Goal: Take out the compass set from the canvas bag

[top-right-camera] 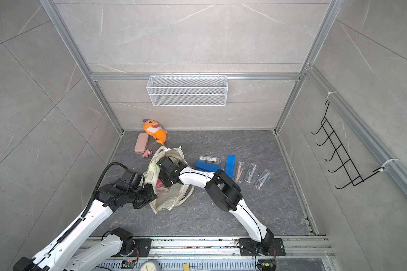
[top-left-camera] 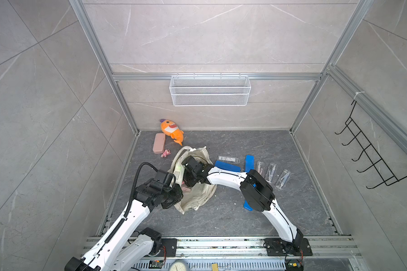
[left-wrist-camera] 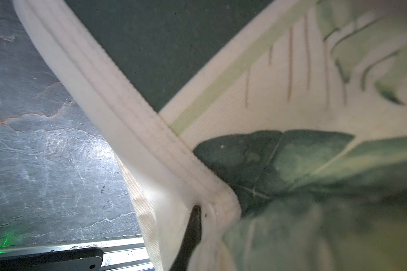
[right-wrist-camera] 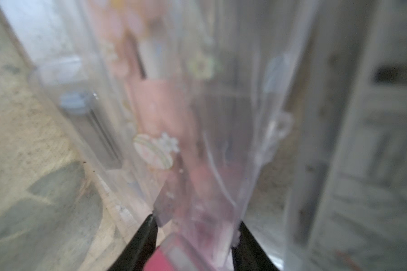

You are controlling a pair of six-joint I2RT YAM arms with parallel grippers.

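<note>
The cream canvas bag point(top-left-camera: 199, 197) lies open in the middle of the floor. My right gripper is down inside it, part open around the lower end of a clear plastic case point(right-wrist-camera: 190, 113) with pink and floral contents; another clear case point(right-wrist-camera: 334, 171) lies alongside, blurred, and a pink item point(right-wrist-camera: 162, 262) is between the fingers' bases. I cannot tell which is the compass set. My left gripper point(top-left-camera: 174, 198) is at the bag's left edge; in the left wrist view a dark fingertip point(left-wrist-camera: 195, 212) rests against the white hem, which is pinched in the gripper.
Blue cases point(top-left-camera: 249, 161) and several clear packs point(top-left-camera: 271, 174) lie right of the bag. An orange plush shark point(top-left-camera: 171, 131), pink case point(top-left-camera: 159, 143) and small pink toy point(top-left-camera: 165, 153) sit behind left. A wire basket point(top-left-camera: 209, 90) hangs on the back wall.
</note>
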